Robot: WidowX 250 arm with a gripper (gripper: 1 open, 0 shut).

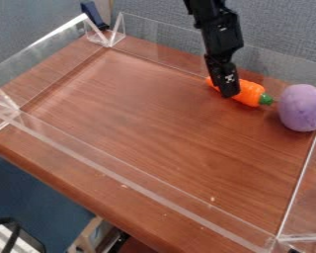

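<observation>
The black gripper (227, 85) reaches down from the top of the view onto an orange toy carrot (249, 93) near the back right of the wooden surface, its fingertips at the carrot's body and covering part of it. Whether the fingers are closed on the carrot cannot be made out. The carrot's green top points right, beside a round purple object (300, 108), possibly a toy vegetable.
Clear plastic walls (147, 202) surround the wooden work area (141, 128). The middle and left of the surface are bare. A grey padded wall stands behind, and a dark blue object sits outside at the top left.
</observation>
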